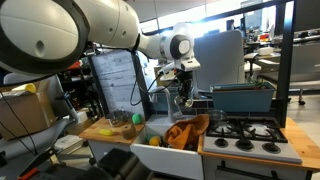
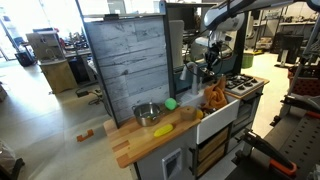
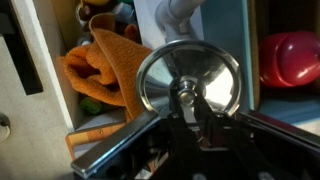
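Observation:
A round lid [image 3: 160, 82], clear with a metal rim and knob, hangs from my gripper, which is shut on its knob. In the first exterior view my gripper [image 1: 187, 90] is above the back of the white sink [image 1: 154, 157], and the lid shows only faintly there. An orange cloth [image 1: 190, 132] lies bunched over the sink's right side. In the wrist view that orange cloth [image 3: 118, 68] is left of the lid, lower down, with small items partly hidden around it.
A grey faucet [image 3: 178, 10] stands close beside the lid. To the right are a black stovetop [image 1: 250, 135] and a blue-green rack [image 1: 242, 98]. A metal pot [image 2: 147, 113] and a yellow item [image 2: 163, 130] sit on the wooden counter left of the sink.

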